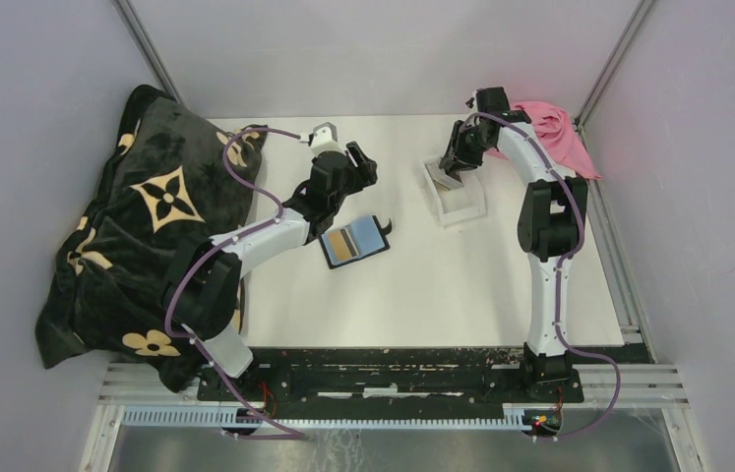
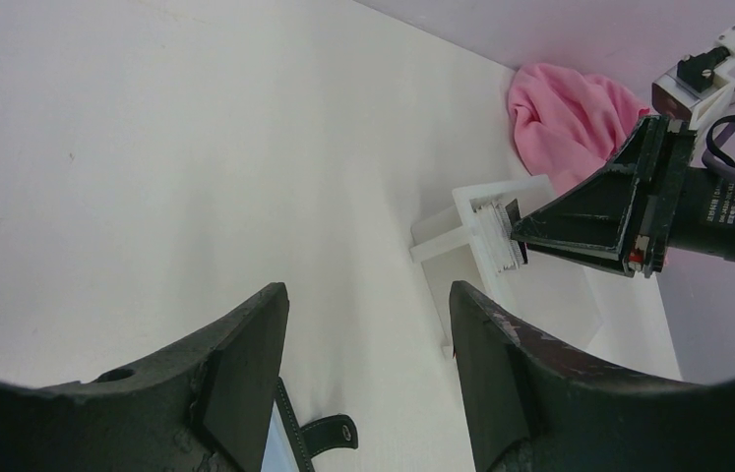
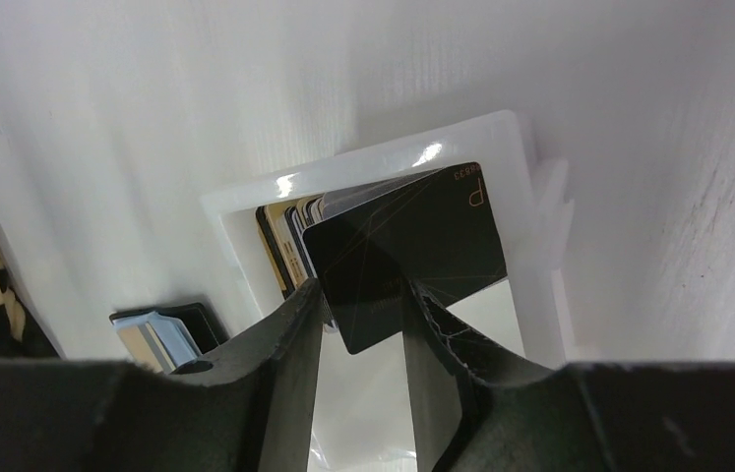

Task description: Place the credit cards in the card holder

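The card holder [image 1: 356, 242] lies unfolded on the table, with a tan and a grey-white card on its left side and light blue on its right; a strap sticks out at the right. At the back right, a white box [image 1: 462, 218] holds a row of several cards [image 3: 289, 241]. A black card [image 3: 432, 231] leans at a slant over them. My right gripper is at the box, its fingers apart and over the black card's lower edge; no firm hold shows. Above the table, left of the box, my left gripper stands open and empty.
A pink cloth [image 1: 557, 138] lies at the back right corner behind the right arm. On the left, a dark patterned blanket [image 1: 171, 211] covers the table's edge. Between holder and box, and toward the front, the white table [image 1: 432, 295] is bare.
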